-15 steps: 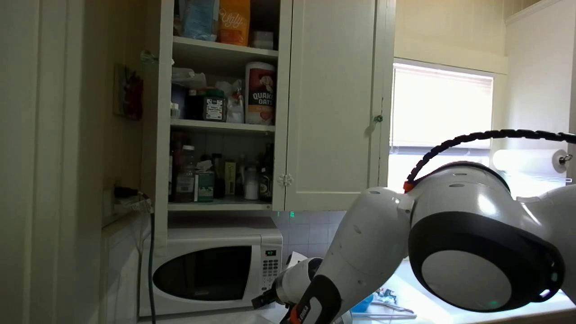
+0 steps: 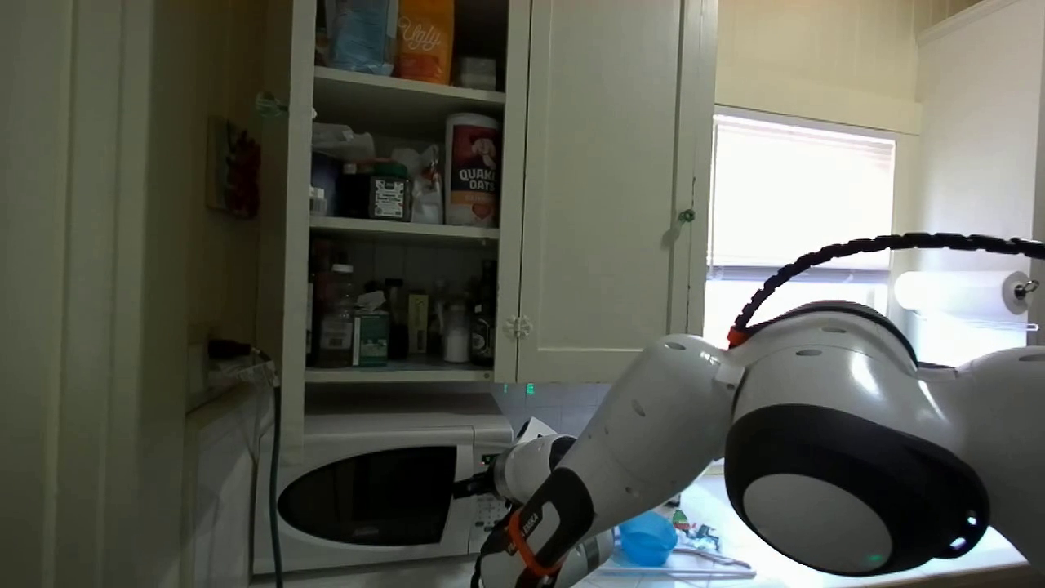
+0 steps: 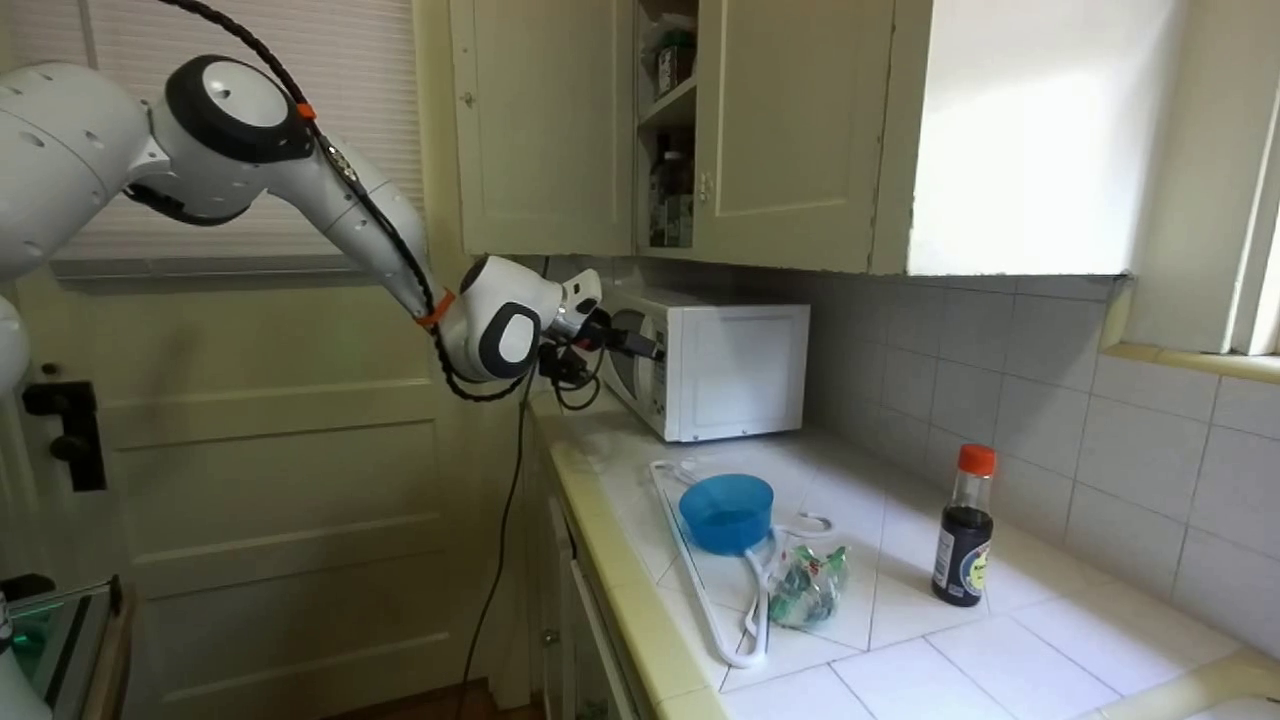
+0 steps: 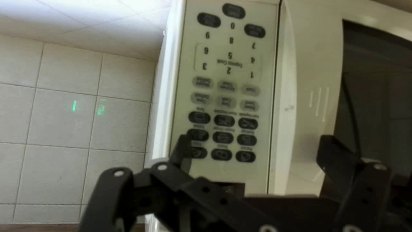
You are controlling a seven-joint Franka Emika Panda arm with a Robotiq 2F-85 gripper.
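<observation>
The white microwave [image 2: 392, 431] stands shut on the counter below the open cupboard. Its keypad [image 4: 228, 89] fills the middle of the wrist view, upside down, with the door's edge beside it. My gripper is open in front of the panel, one finger over the lower keypad corner and the other before the dark door window [image 4: 378, 96]. Nothing shows between the fingers. In the second exterior view the gripper [image 3: 654, 348] points at the microwave's front. Whether a fingertip touches the microwave, I cannot tell.
On the counter lie a blue bowl [image 3: 728, 516], a white rack-like frame [image 3: 708, 588] and a crumpled plastic bag [image 3: 810, 588]. A red-capped sauce bottle [image 3: 963, 534] stands near the tiled wall. Overhead hangs a cupboard door [image 3: 792, 132].
My gripper has risen from below the microwave's right corner to the height of its keypad, shifting slightly left in the exterior view. The microwave has stayed put.
</observation>
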